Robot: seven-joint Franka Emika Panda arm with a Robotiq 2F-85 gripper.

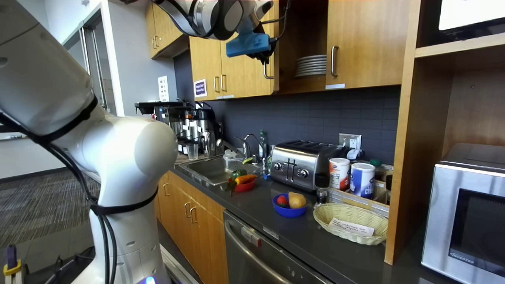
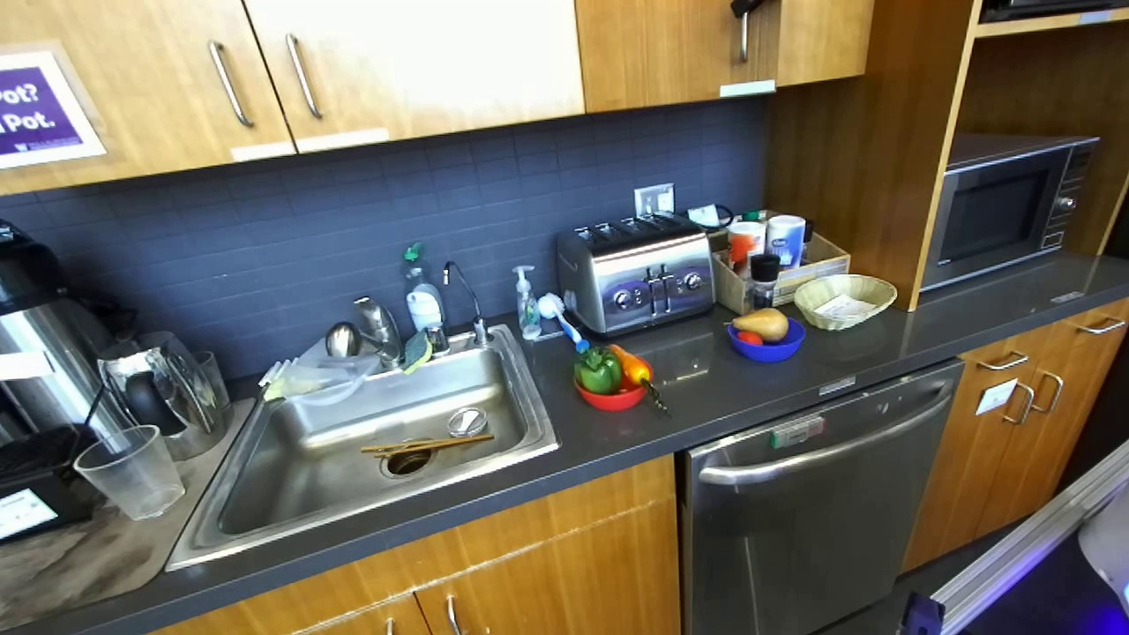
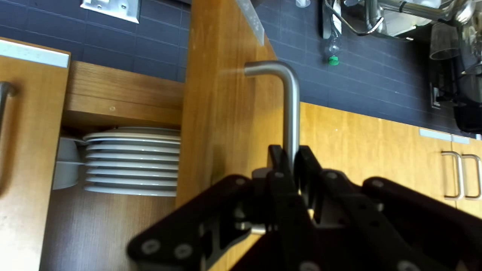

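Observation:
In the wrist view my gripper is shut on a curved metal door handle (image 3: 292, 106), its black fingers on either side of the bar. The handle belongs to a wooden cabinet door (image 3: 226, 113) that stands swung open. Behind that door's edge, a stack of white plates (image 3: 133, 162) shows inside the cabinet, with white bowls (image 3: 66, 162) beside them. From exterior view 1, the arm reaches up to the same handle (image 1: 267, 71), and the plates (image 1: 311, 66) are visible on the shelf. Exterior view 2 shows only a dark bit of the gripper at the top edge.
The neighbouring cabinet door (image 1: 367, 42) to the right is closed. On the counter below stand a toaster (image 2: 640, 277), a red bowl (image 2: 611, 400) of vegetables, a blue bowl (image 2: 770, 346) and a wicker basket (image 2: 884, 308). A sink (image 2: 508, 418) lies to the left.

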